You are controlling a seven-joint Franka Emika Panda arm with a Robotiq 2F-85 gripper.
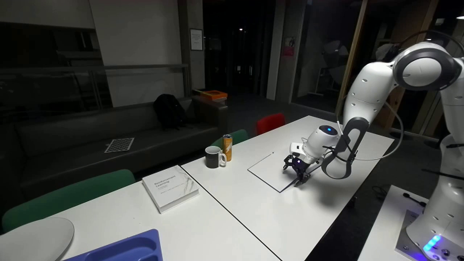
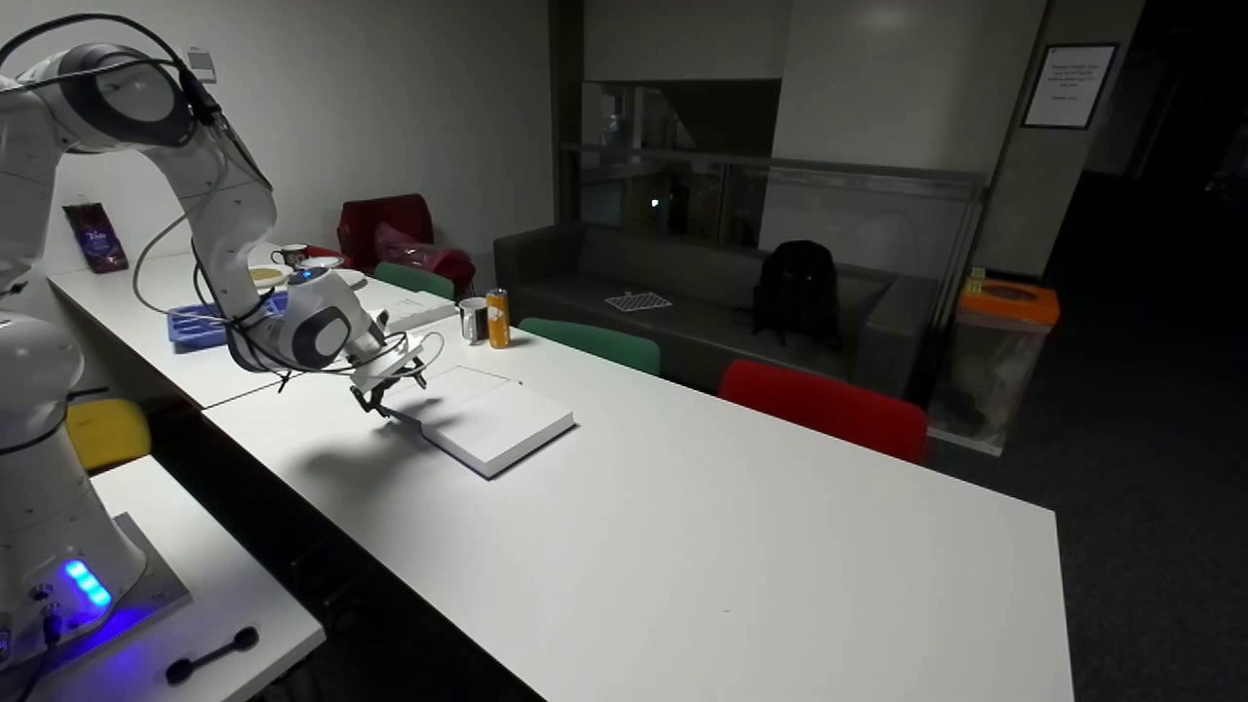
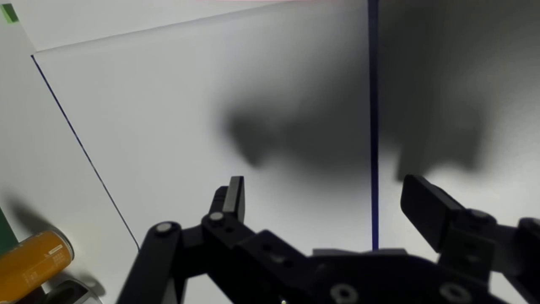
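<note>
A large white book [image 2: 497,417] lies open on the table, its thick block of pages on one side and a thinner flat part with a dark blue edge on the other. In the wrist view its white page [image 3: 152,101] fills the middle, and the dark blue edge [image 3: 374,126] runs between the finger positions. Above that edge hovers my gripper, open, with its two fingers wide apart and nothing gripped. From exterior view 1 the gripper [image 1: 296,172] is low over the near edge of the book; whether it touches cannot be told.
An orange can [image 1: 227,148] and a mug [image 1: 213,157] stand close together beyond the book. Another closed white book [image 1: 170,187] lies past the table seam, with a blue tray [image 1: 150,243] and a plate [image 1: 41,239] farther along. Much of the table [image 2: 760,526] is bare.
</note>
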